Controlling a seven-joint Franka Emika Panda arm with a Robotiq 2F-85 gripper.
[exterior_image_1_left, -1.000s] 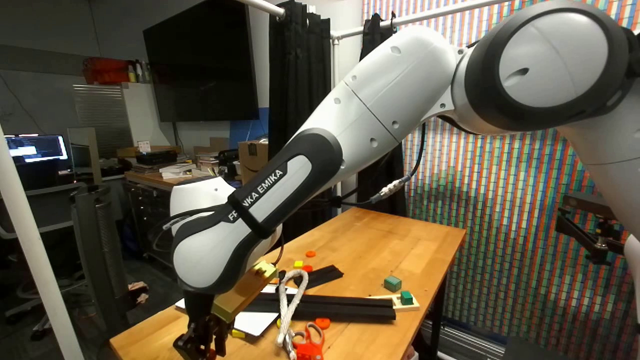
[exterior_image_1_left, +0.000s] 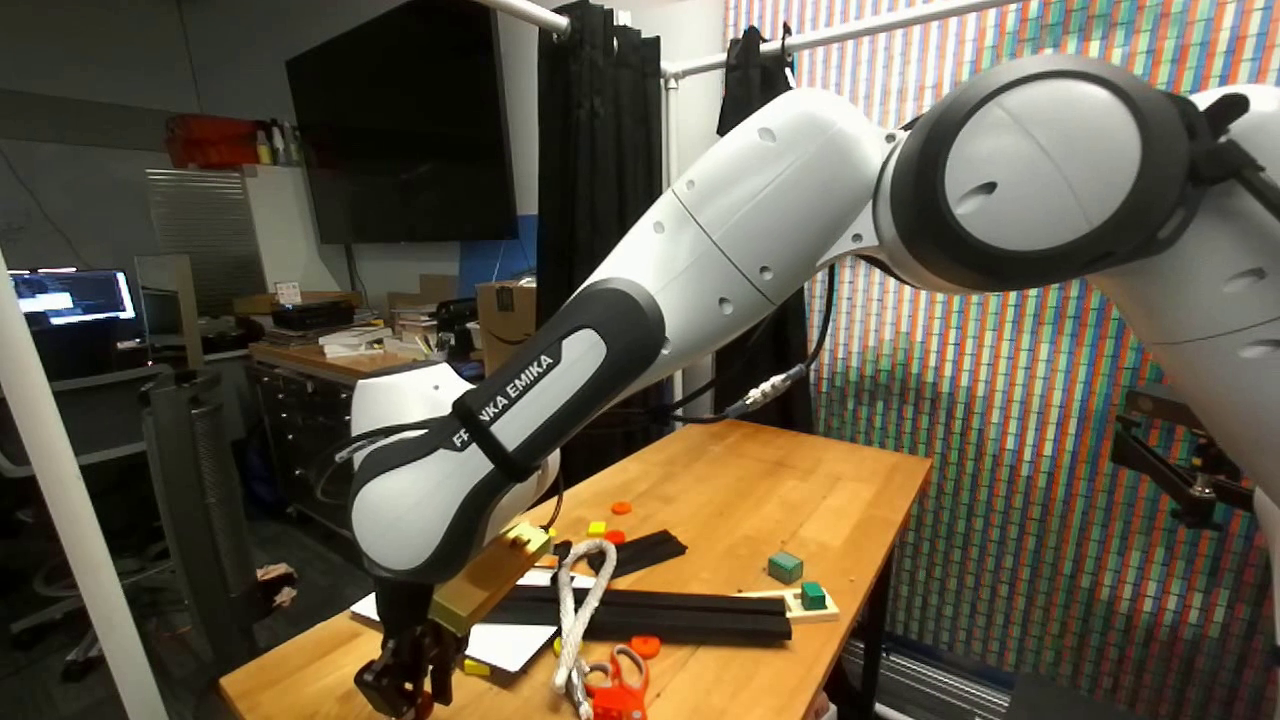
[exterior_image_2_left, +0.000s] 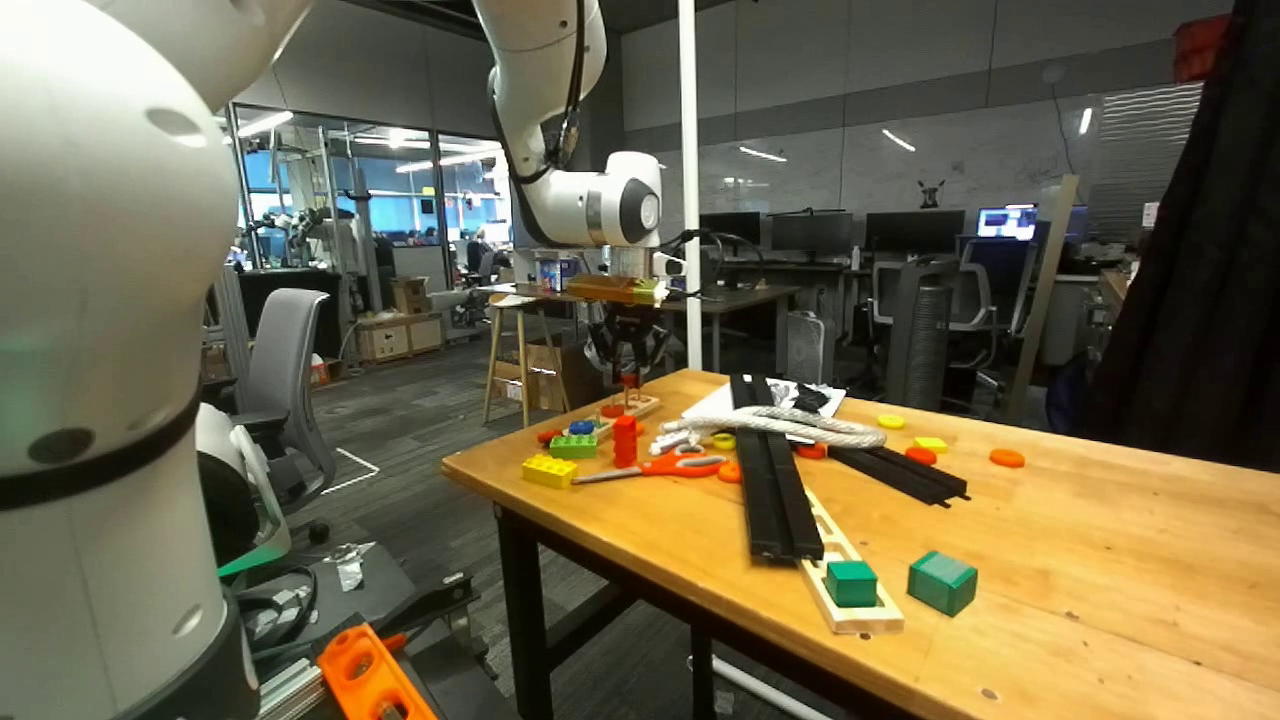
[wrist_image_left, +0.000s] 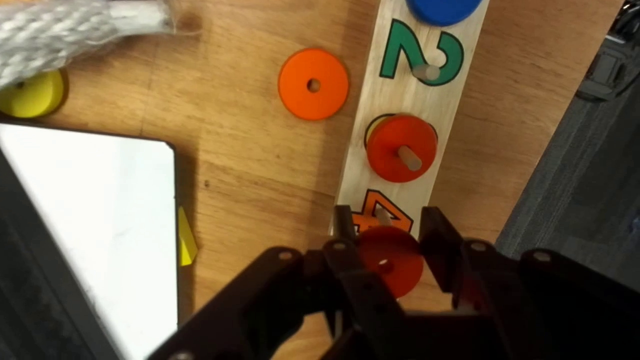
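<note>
In the wrist view my gripper has a red disc (wrist_image_left: 393, 273) between its fingers, one close on either side. The disc is off the peg, its hole near the tip of the peg by the orange "4" on the wooden number board (wrist_image_left: 366, 162). Another red disc (wrist_image_left: 403, 147) sits on the neighbouring peg of this board. A blue disc (wrist_image_left: 442, 7) is at the top edge, beyond the bare peg at the green "2". In exterior view 2 the gripper (exterior_image_2_left: 629, 360) points down over the board at the table's far left end.
A loose orange disc (wrist_image_left: 313, 84) lies beside the board. White rope (wrist_image_left: 72, 33), a yellow disc (wrist_image_left: 33, 96) and a white-topped tablet-like panel (wrist_image_left: 102, 222) lie farther left. Orange scissors (exterior_image_2_left: 684, 466) and toy bricks (exterior_image_2_left: 549, 470) are nearby. The table edge runs close on the board's right.
In exterior view 1 the gripper has shifted slightly to the right, and the arm's elbow has come lower and to the left. The objects on the table look unchanged.
</note>
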